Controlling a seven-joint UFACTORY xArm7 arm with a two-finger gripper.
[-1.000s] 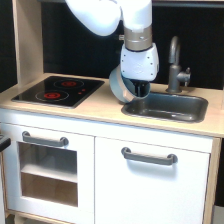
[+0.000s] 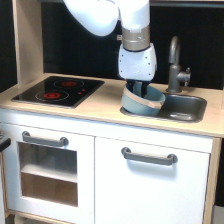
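Observation:
A blue-grey pot or bowl (image 2: 142, 104) with a pale inner side sits tilted over the left part of the sink (image 2: 182, 107). From above, my gripper (image 2: 139, 90) points down, with its dark fingertips at the pot's opening and partly hidden by its rim. Whether the fingers are pinching the rim or only reach inside cannot be made out at this size. The pot's underside, and whether it touches the basin, are also hidden.
A grey metallic faucet (image 2: 175, 68) rises behind the sink, to the right of my gripper. A black stovetop (image 2: 60, 91) with red rings lies at the left of the wooden counter (image 2: 95, 110). Below are white cabinet doors with grey handles (image 2: 149, 156).
The pot has shifted right and slightly down, from the counter left of the sink to over the basin, and leans less steeply. My gripper has moved only slightly.

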